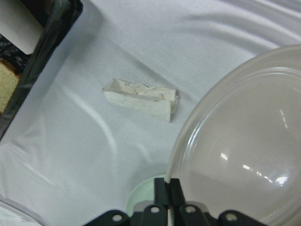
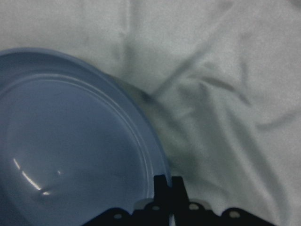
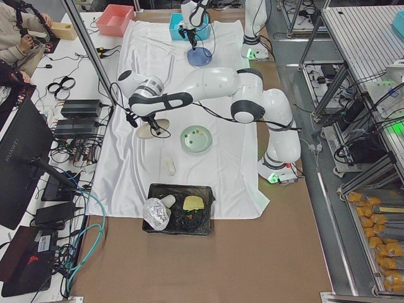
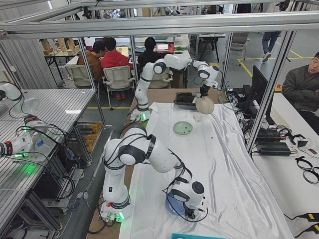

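A beige plate (image 3: 144, 131) (image 4: 204, 105) (image 1: 240, 141) is held by its rim in my left gripper, which is shut on it above the cloth. My right gripper is shut on the rim of a blue plate (image 2: 70, 132) (image 3: 199, 58) at the far end of the table. A green plate (image 3: 196, 139) lies in the middle. Near it lies a small folded white paper piece (image 3: 170, 165) (image 1: 136, 101).
A black bin (image 3: 177, 227) holds a foil-wrapped item (image 3: 155, 213), a white item and bread (image 3: 193, 203). A cyan bin (image 3: 177, 28) stands at the far end, a pink bin (image 3: 113, 22) beside it on the side table. The cloth is otherwise largely clear.
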